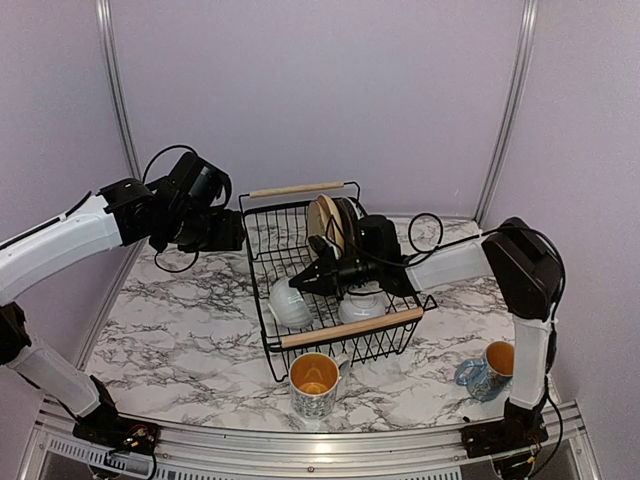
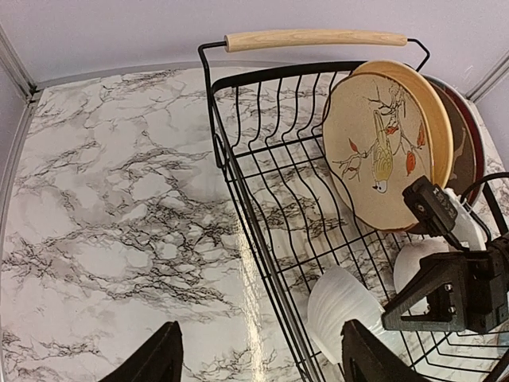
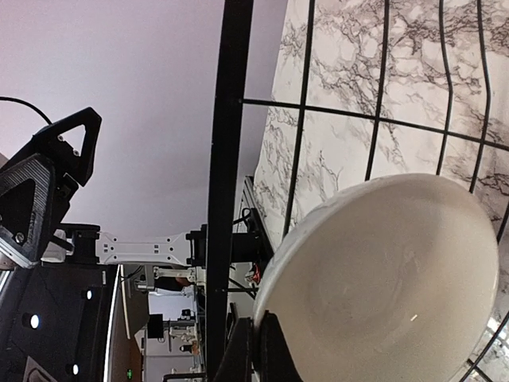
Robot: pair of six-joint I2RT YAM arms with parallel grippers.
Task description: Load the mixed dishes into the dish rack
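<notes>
In the black wire dish rack [image 1: 262,290], a tilted white bowl [image 1: 290,304] stands at the left front. My right gripper is shut on its thin rim, one finger inside the bowl and one outside. A second white bowl [image 1: 362,306] lies beside it, partly hidden by the right arm. Several plates stand upright at the rack's back right, the nearest bearing a bird picture [image 2: 378,151]. Left of the rack, above the counter, my left gripper hangs open and empty. A patterned mug [image 1: 314,388] with an orange inside stands before the rack.
A blue mug [image 1: 486,372] stands upright at the right front, close to the right arm's base. Wooden handles [image 1: 352,328] cross the rack's front and back. The marble counter [image 1: 170,340] left of the rack is bare.
</notes>
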